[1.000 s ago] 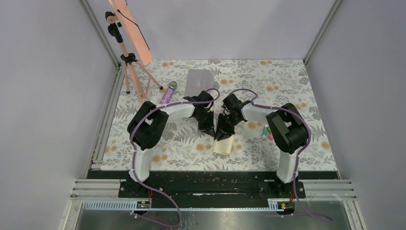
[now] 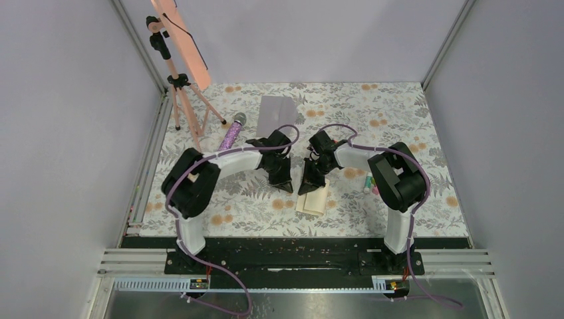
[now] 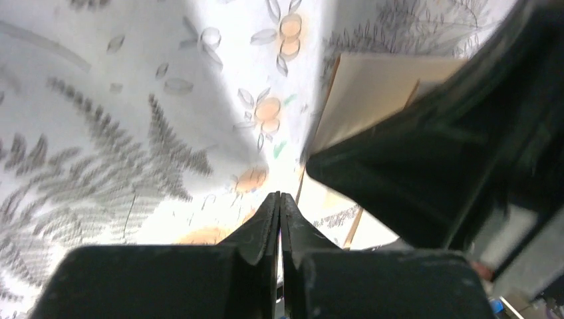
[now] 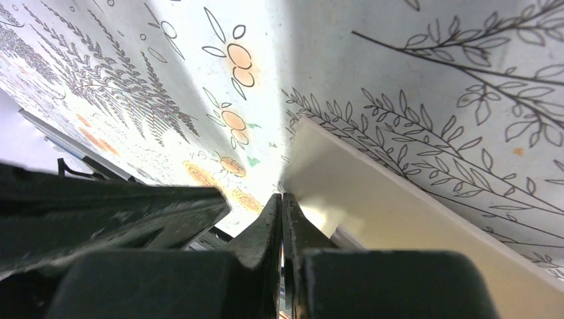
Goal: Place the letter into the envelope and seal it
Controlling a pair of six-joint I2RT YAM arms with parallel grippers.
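Observation:
A cream envelope [image 2: 311, 205] lies on the patterned cloth near the front middle, partly covered by my right gripper [image 2: 302, 193]. In the right wrist view its fingertips are shut together at one corner of the envelope [image 4: 425, 212]; nothing shows between them. Just left of the envelope is my left gripper [image 2: 290, 191], its fingers also shut with nothing visible between them. The left wrist view shows the envelope [image 3: 359, 96] apart from my left fingertips, behind the dark right gripper. A flap edge shows on it. I cannot tell whether a letter is inside.
A grey-white sheet [image 2: 274, 114] lies at the back. To its left are a purple glitter microphone [image 2: 231, 135] and a tripod easel [image 2: 183, 100]. A small green-capped tube [image 2: 368, 182] lies beside the right arm. The cloth is clear at the back right.
My left arm has swung left, away from the envelope. More of the envelope's right side shows, and its edge looks lifted or unfolded there. The right arm has barely moved.

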